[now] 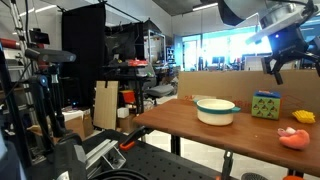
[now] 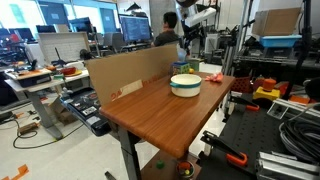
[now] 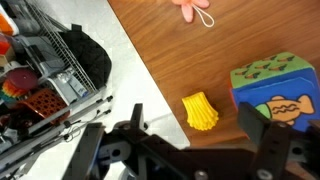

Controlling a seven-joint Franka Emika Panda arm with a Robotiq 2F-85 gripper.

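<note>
My gripper is open above the right part of the table, with nothing between its fingers. In the wrist view, a ridged yellow item shows below the gap between the open fingers. Close beside it stands a blue and green box with an orange fish-like picture, partly behind the right finger. A pink toy with a thin white loop lies at the top edge of that view. A white bowl sits apart from these on the table, its inside hard to make out.
The brown wooden table has a wide clear stretch on the side away from the box. A low cardboard panel runs along one edge. Cables and a black stand are beside the table.
</note>
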